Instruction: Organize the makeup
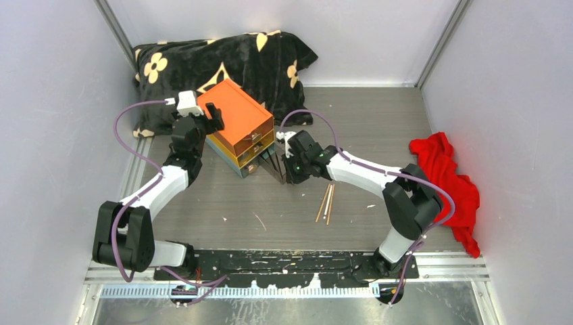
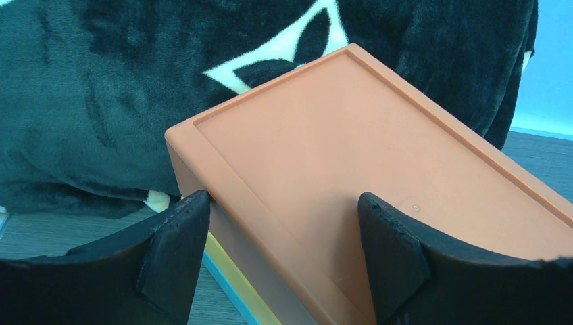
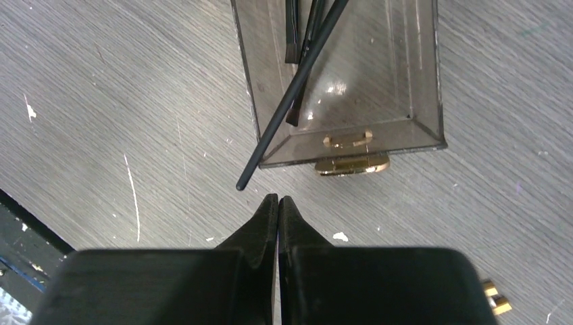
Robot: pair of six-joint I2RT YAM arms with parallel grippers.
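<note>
An orange-topped drawer box (image 1: 236, 112) stands angled before the dark blanket. My left gripper is shut on the box's top edge at its left side, one finger either side. A clear bottom drawer (image 3: 399, 81) is pulled out, holding black brushes (image 3: 292, 27), one lying diagonally past its front rim. Just in front of the drawer's gold handle (image 3: 351, 164), my right gripper is shut, fingertips together, with nothing visible between them. Several slim pinkish-gold sticks (image 1: 326, 203) lie on the floor to the drawer's lower right.
A black floral blanket (image 1: 169, 74) lies along the back, behind the box. A red cloth (image 1: 446, 183) is heaped at the far right. The floor in front of the box and at the back right is largely clear.
</note>
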